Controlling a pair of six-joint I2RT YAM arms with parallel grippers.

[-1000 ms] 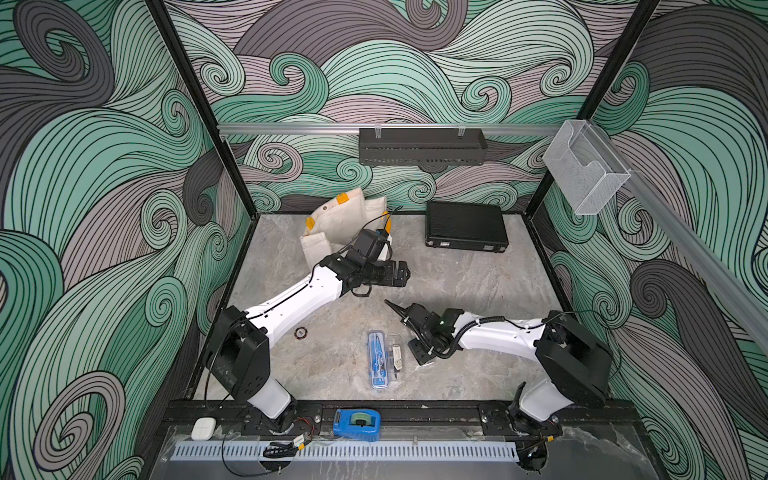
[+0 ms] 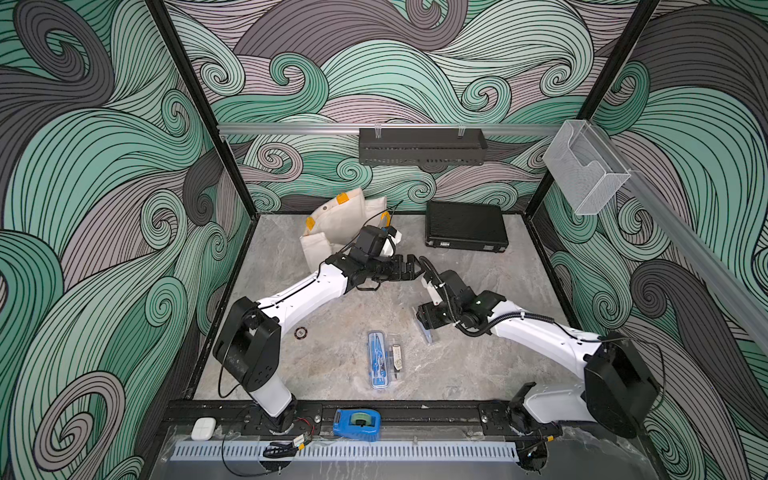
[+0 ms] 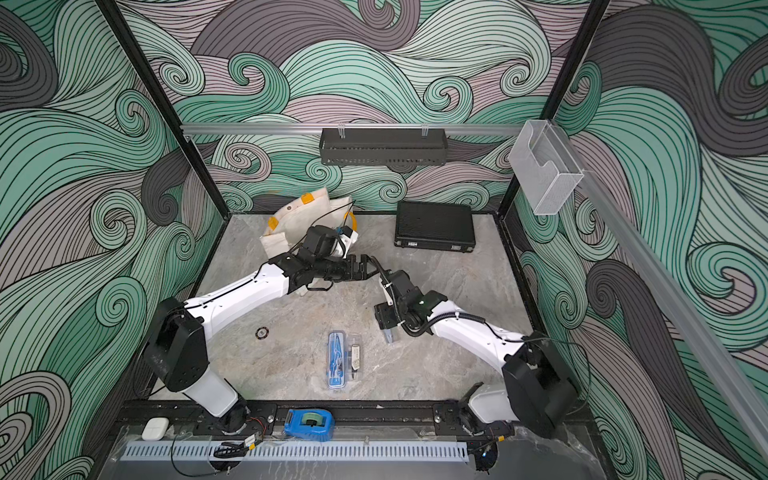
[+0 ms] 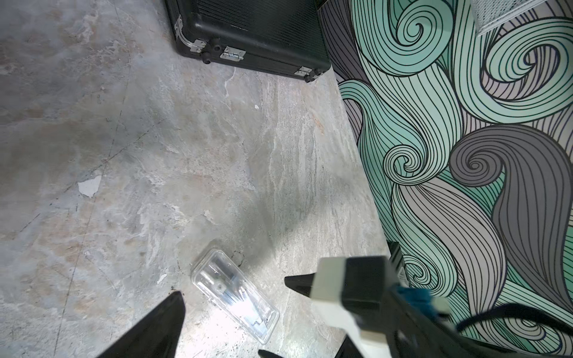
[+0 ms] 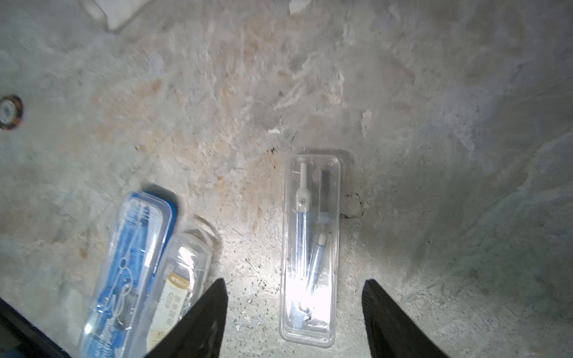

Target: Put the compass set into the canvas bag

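Note:
A clear compass set box [image 5: 308, 250] lies on the table below my right gripper, which has its fingers spread around it from above with nothing between them. To its left are a blue-backed stationery case [image 5: 125, 268] and a smaller clear case [image 5: 173, 298]. The cream canvas bag [image 2: 336, 216] with orange tabs stands at the back left, partly hidden by my left arm. My left gripper [image 2: 406, 269] is open and empty above the middle of the table, beside the right arm.
A black briefcase [image 2: 466, 225] sits at the back right, with a mesh basket [image 2: 584, 172] on the right rail. A small ring [image 2: 301, 333] lies at left. The right part of the table is fairly clear.
My right gripper has moved back and up, uncovering more of the clear box beneath it. My left gripper has shifted a little to the right.

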